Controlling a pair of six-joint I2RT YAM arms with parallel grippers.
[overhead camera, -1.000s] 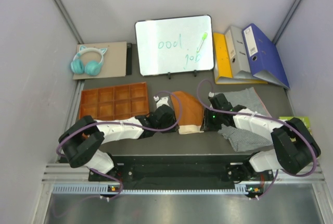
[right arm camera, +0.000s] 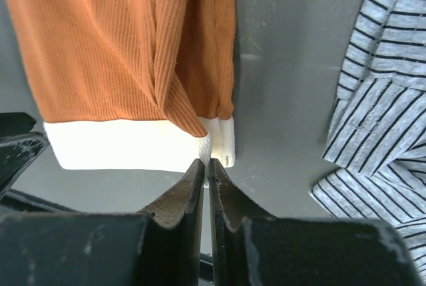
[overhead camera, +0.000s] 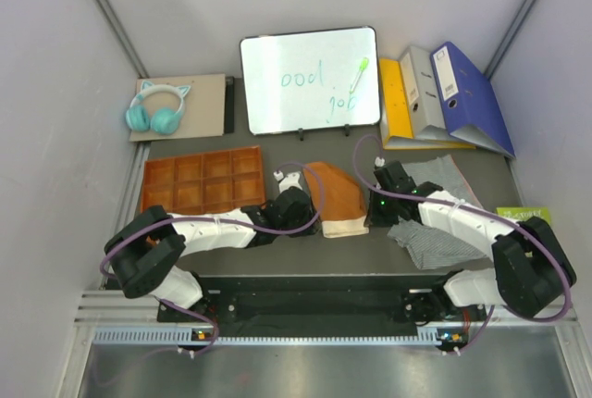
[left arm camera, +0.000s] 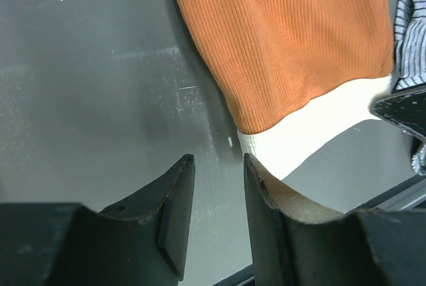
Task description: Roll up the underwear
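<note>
Orange ribbed underwear (overhead camera: 338,196) with a white waistband (overhead camera: 345,228) lies folded lengthwise on the dark table between both arms, its band toward the front edge. My right gripper is shut on the right part of the white waistband (right arm camera: 120,145), pinching a bit of it at the fingertips. In the left wrist view my left gripper stands part open, with nothing between its fingers. The near left corner of the waistband (left arm camera: 279,146) sits just beyond its right finger; whether they touch I cannot tell.
To the right lies striped grey cloth (overhead camera: 435,242). An orange compartment box (overhead camera: 205,179) is behind the left arm. A whiteboard (overhead camera: 310,79), binders (overhead camera: 462,93) and headphones (overhead camera: 162,106) stand at the back. Bare table shows in front of the left gripper.
My right gripper has moved a little to the right, and the waistband's right end has shifted with it. The left arm has barely moved.
</note>
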